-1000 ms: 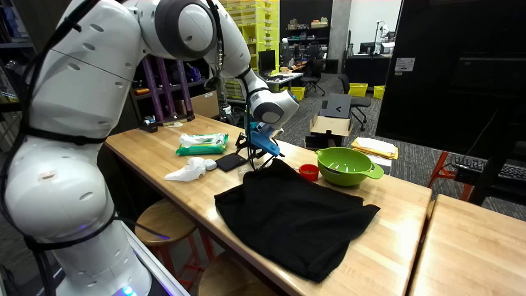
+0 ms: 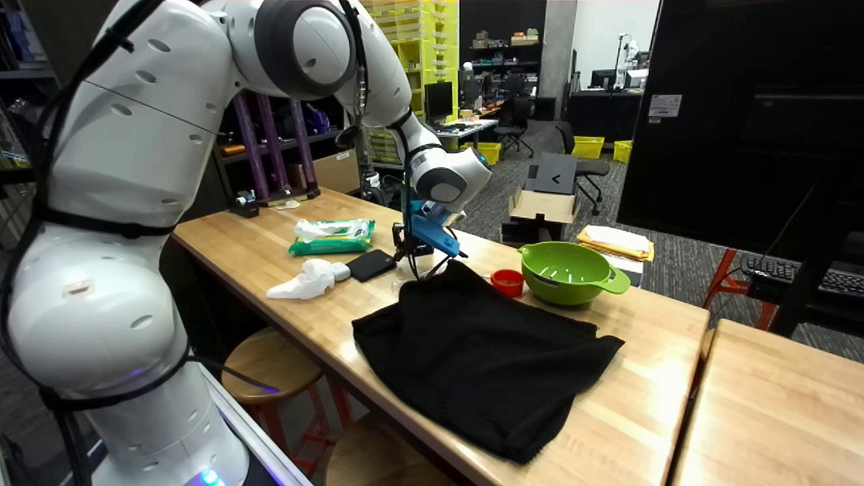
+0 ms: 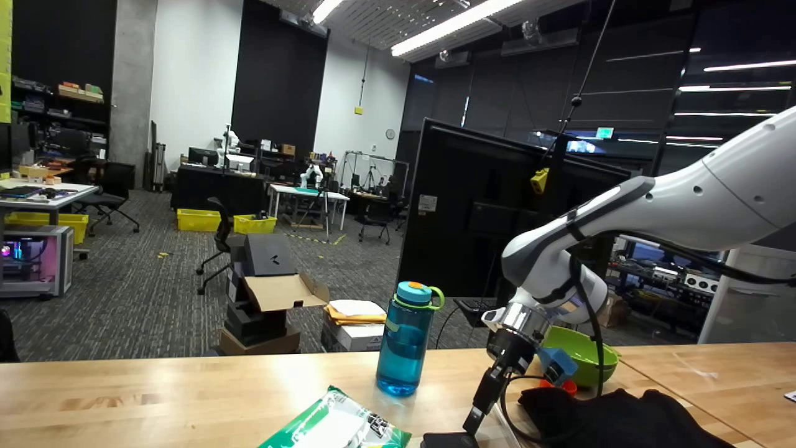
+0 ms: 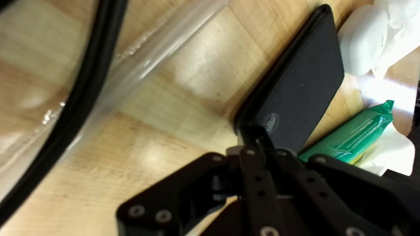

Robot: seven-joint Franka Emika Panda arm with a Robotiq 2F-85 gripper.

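A flat black case (image 4: 301, 84) with a small round logo lies on the wooden table. At its near corner in the wrist view, my gripper is shut, with nothing visible between its fingers. Its tips overlap that corner, and whether they touch it I cannot tell. Exterior view 2 shows the gripper (image 3: 471, 427) pointing down at the case (image 3: 448, 440), which is cut off by the frame's lower edge. A rounded white object (image 4: 362, 41) sits against or very close to the case's far end, beside crumpled white tissue (image 4: 403, 35).
A green wipes pack (image 2: 332, 236) lies behind the case. Black cloth (image 2: 494, 348) covers much of the table, near a red cup (image 2: 507, 282) and green colander (image 2: 567, 271). A blue bottle (image 3: 407, 340) stands nearby. Cables (image 4: 84, 86) hang close to the gripper.
The gripper's fingers have gone from spread to shut. The black case, white object and tissue have shifted slightly left in exterior view 1. The arm looks nearly still.
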